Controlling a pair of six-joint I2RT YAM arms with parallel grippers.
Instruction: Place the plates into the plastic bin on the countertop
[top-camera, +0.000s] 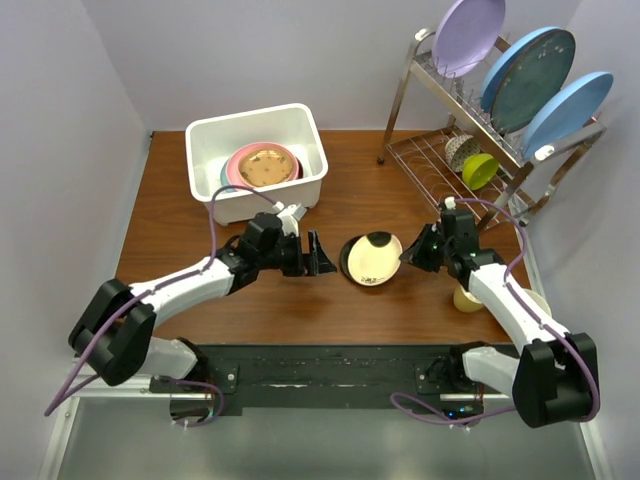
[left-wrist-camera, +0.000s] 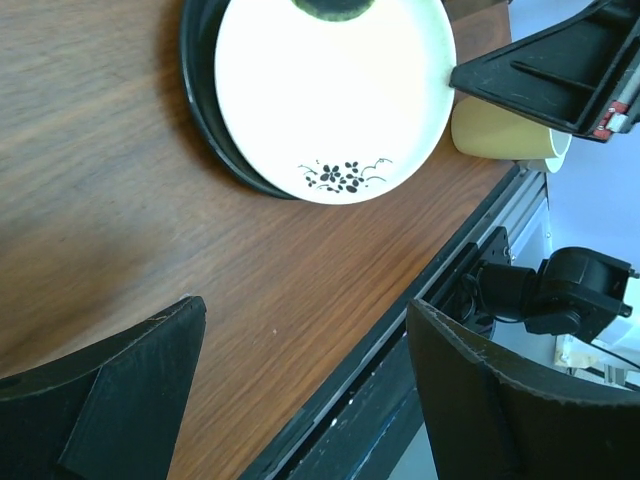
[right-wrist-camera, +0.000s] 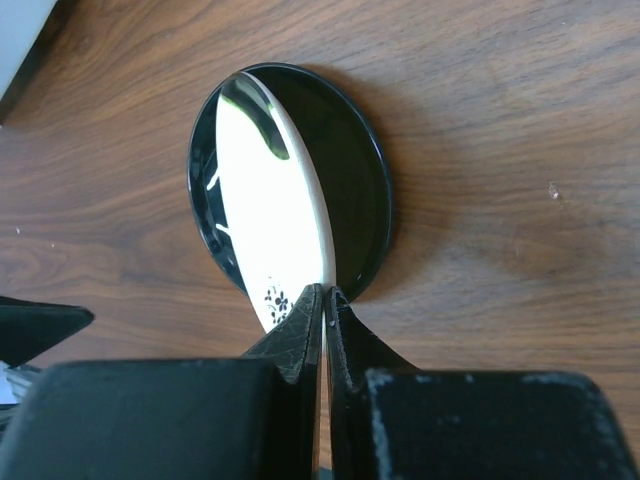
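A cream plate (top-camera: 373, 262) with a flower print is tilted up on its right side over a black plate (right-wrist-camera: 350, 190) on the countertop. My right gripper is shut with its tips at the cream plate's raised rim; whether the rim is between them is unclear. My left gripper hangs open just left of the plates, nothing between its fingers. The white plastic bin (top-camera: 215, 138) at the back left holds several stacked plates, pink and tan ones among them.
A metal rack (top-camera: 400, 90) with plates, cups and bowls stands at the back right. A yellow cup (left-wrist-camera: 490, 130) sits near the right front edge, behind my right arm. The counter between bin and front edge is clear apart from my left arm.
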